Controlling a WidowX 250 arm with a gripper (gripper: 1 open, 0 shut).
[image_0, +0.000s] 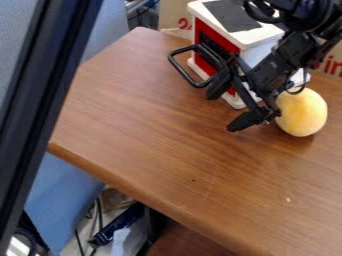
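My black gripper (251, 108) reaches down from the top right, low over the wooden table (160, 180), its tip just left of a round yellow object (303, 115). Whether the fingers are open or shut, or touching that object, is unclear. Behind the gripper stands a white and red box-like appliance (221, 25) with a dark top and a black looped handle or bar at its left, partly hidden by the arm.
The table's left and front part is bare. Its edge drops off at the lower left beside a dark vertical frame (40, 110). A cardboard box (175, 15) stands behind at the top.
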